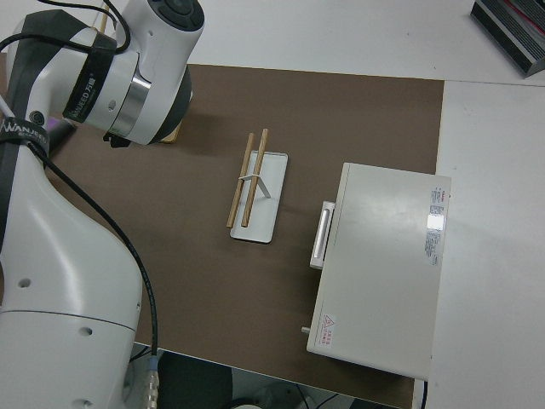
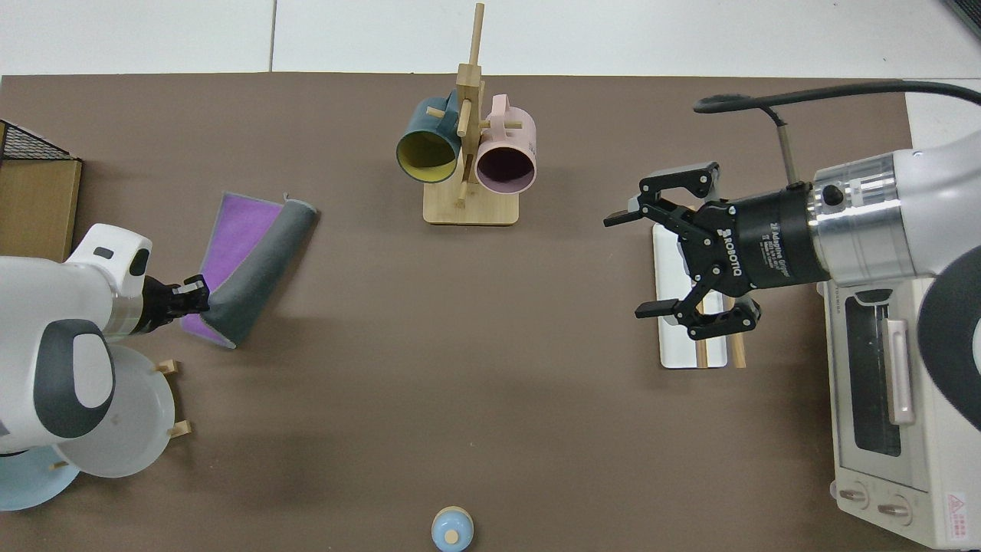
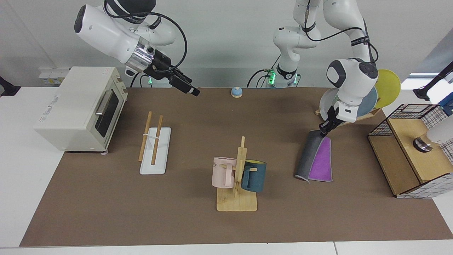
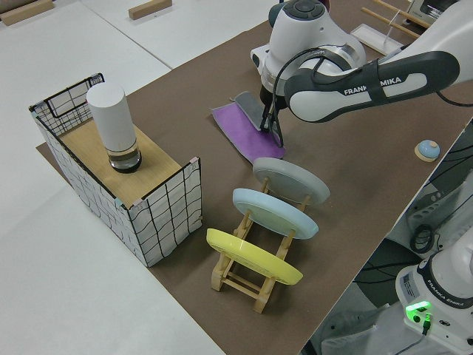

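Note:
My left gripper [image 2: 193, 296] is at the near end of a purple-and-grey cloth [image 2: 221, 248], seen in the top view as partly folded over into a grey band; in the left view the gripper [image 3: 325, 127] sits at the cloth's edge. Whether its fingers are shut on the cloth is not clear. My right gripper [image 2: 621, 265] hangs open in the air by the white stand with wooden sticks [image 3: 146, 165], its fingers wide apart.
A mug tree [image 2: 469, 211] holds blue and pink mugs. A white oven [image 2: 910, 460] stands at the right, a wire-sided wooden shelf [image 2: 37, 211] and plate rack [image 4: 259, 299] at the left. A small blue object [image 2: 451, 530] lies near the front. The middle is clear.

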